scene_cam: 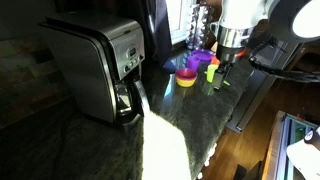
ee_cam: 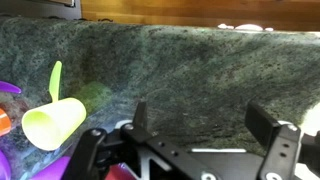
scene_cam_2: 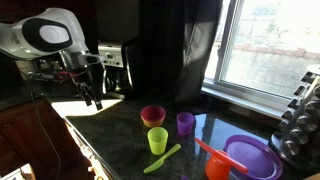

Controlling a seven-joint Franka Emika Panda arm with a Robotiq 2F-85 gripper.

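My gripper stands open above bare dark counter, its two black fingers wide apart and nothing visible between them. In the second exterior view, the gripper [scene_cam_2: 92,98] hangs left of the dishes. A red bowl [scene_cam_2: 153,111] sits nearest to it, with a yellow-green cup [scene_cam_2: 157,140] in front and a light green utensil [scene_cam_2: 161,163] lying beside that cup. To the right are a purple cup [scene_cam_2: 186,123], an orange cup [scene_cam_2: 215,166] with a red utensil, and a purple plate [scene_cam_2: 262,150]. The wrist view has the yellow-green cup [ee_cam: 52,124] at its left edge.
A silver coffee maker [scene_cam: 103,70] stands against the wall in the first exterior view. A window [scene_cam_2: 265,50] and dark curtain [scene_cam_2: 193,45] border the counter's back. Stone counter [scene_cam: 150,145] in front of the coffee maker is clear, with a bright sunlit patch.
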